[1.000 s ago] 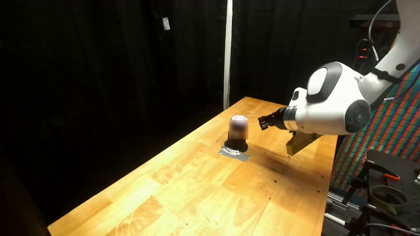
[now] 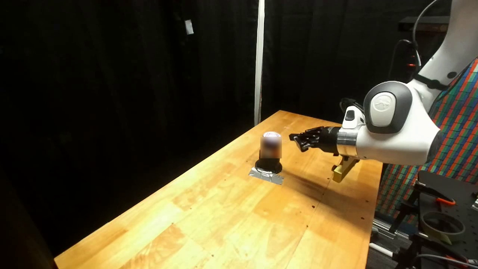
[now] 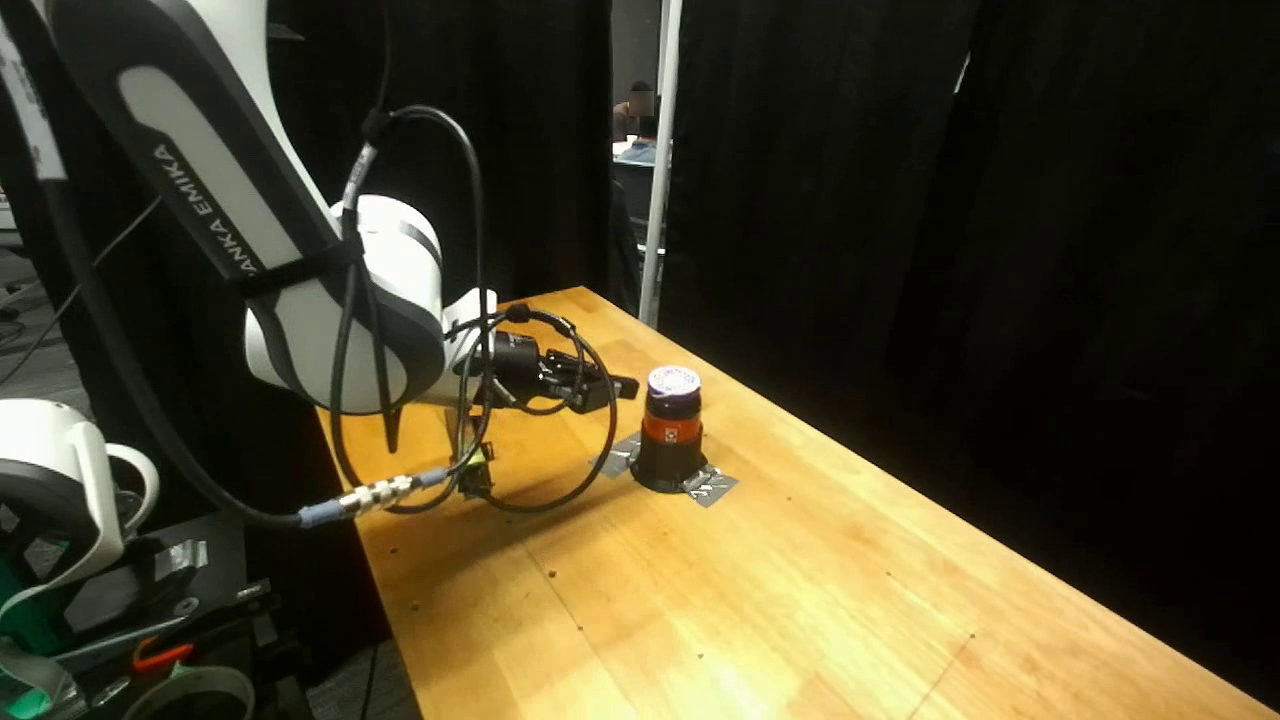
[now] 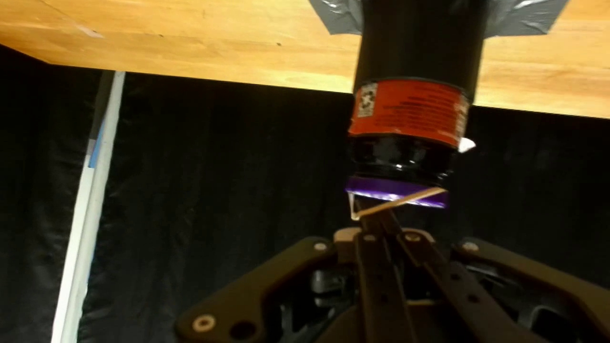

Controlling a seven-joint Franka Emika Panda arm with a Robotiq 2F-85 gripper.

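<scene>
A dark jar with an orange label (image 3: 673, 430) and a purple-edged lid (image 4: 394, 192) stands upright in a black round holder (image 3: 668, 466) on the table. Just beside the lid, my gripper (image 2: 297, 141) points level toward it. Its fingers are together in the wrist view, where a thin tan band (image 4: 403, 200) crosses at the fingertips and stretches back to both sides of the lid. The gripper looks shut on that band; how firmly the fingers pinch it is hard to see. Blurring hides the jar's middle in exterior view 1.
Silver tape (image 2: 266, 175) fixes the holder to the wooden table (image 2: 215, 215), whose near part is bare. Black curtain (image 2: 112, 89) and a pale pole (image 2: 259, 62) stand behind. A cable (image 3: 480, 240) loops loosely round the arm.
The wrist has rolled and swung, and the fingertips have come slightly closer to the jar. A thin line stretched between lid and gripper earlier no longer shows in exterior view 1. The jar stayed put.
</scene>
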